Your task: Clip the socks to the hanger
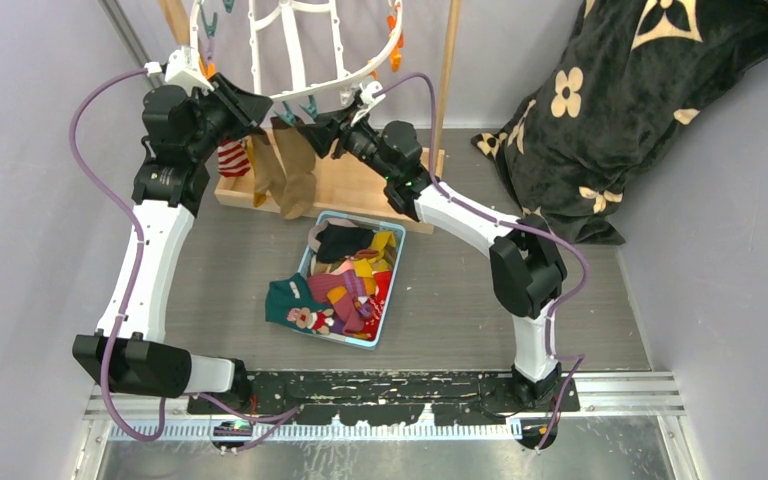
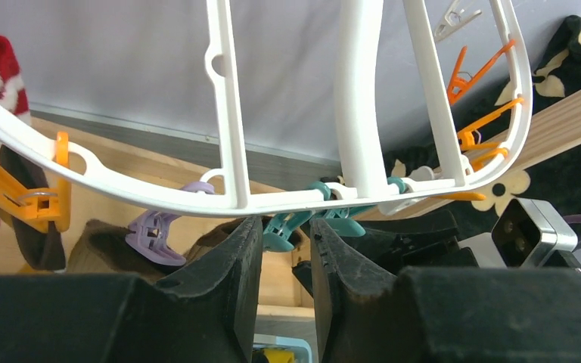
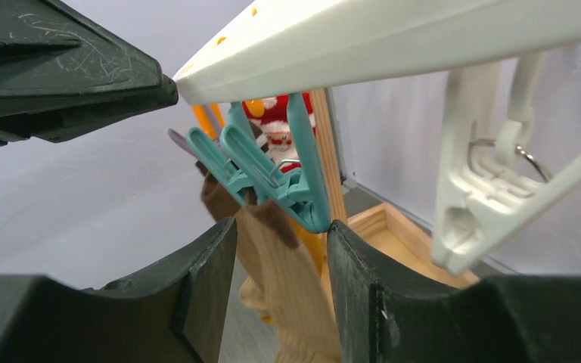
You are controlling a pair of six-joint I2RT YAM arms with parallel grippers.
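Note:
A white hanger (image 1: 342, 78) with coloured clips hangs at the back. My left gripper (image 1: 252, 108) is at its front-left bar; in the left wrist view its fingers stand slightly apart, facing the teal clips (image 2: 287, 227). My right gripper (image 1: 322, 128) is just right of those teal clips, fingers part open around the lower end of a teal clip (image 3: 302, 197); whether they touch it is unclear. A brown sock (image 1: 290, 175) hangs below the teal clips, with a red-striped sock (image 1: 230, 158) and a mustard one farther left.
A blue bin (image 1: 398, 270) of loose socks lies in front of the wooden tray (image 1: 370, 190). A dark patterned cushion (image 1: 610, 110) fills the back right. The floor right of the bin is clear.

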